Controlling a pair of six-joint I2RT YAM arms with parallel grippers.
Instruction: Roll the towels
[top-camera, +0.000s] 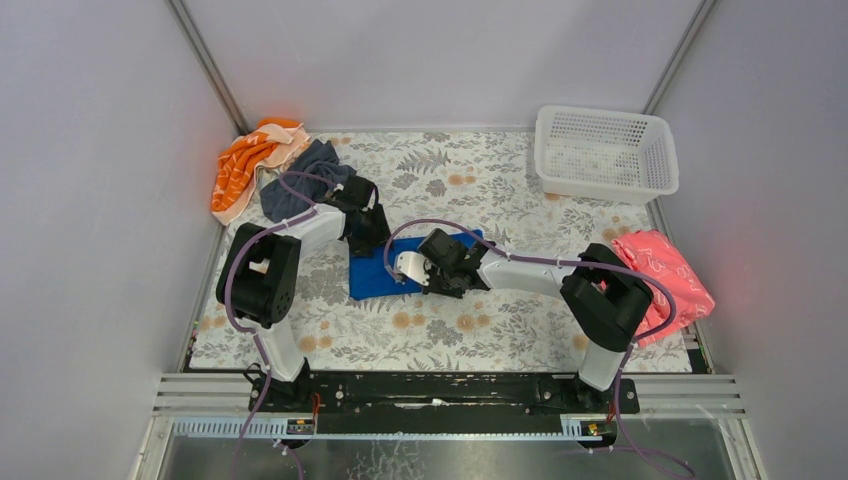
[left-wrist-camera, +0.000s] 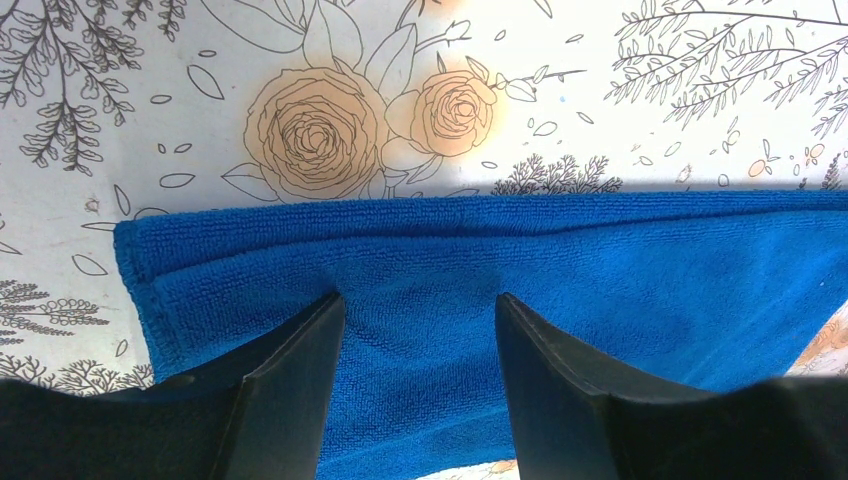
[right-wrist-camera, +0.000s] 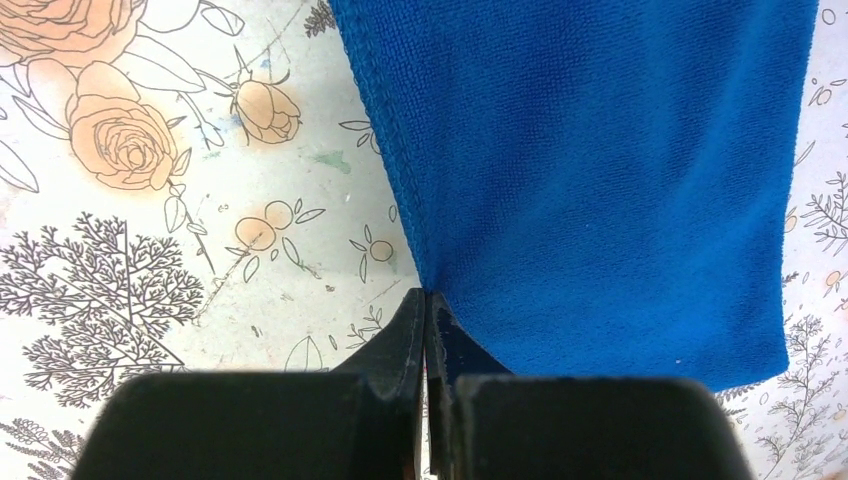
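Observation:
A blue towel (top-camera: 372, 275) lies flat in the middle of the floral table, with folded layers along one edge in the left wrist view (left-wrist-camera: 600, 280). My left gripper is open over the towel's left part, nothing held between its fingers. In the right wrist view my right gripper is shut, its tips at the towel's edge (right-wrist-camera: 395, 170); no cloth shows clearly held between them. Both arms hide parts of the towel in the top view.
Orange (top-camera: 240, 170) and grey (top-camera: 290, 198) towels are piled back left. A white basket (top-camera: 605, 150) stands back right. A pink towel (top-camera: 660, 275) lies at the right, partly under the right arm. The front table area (top-camera: 450, 345) is clear.

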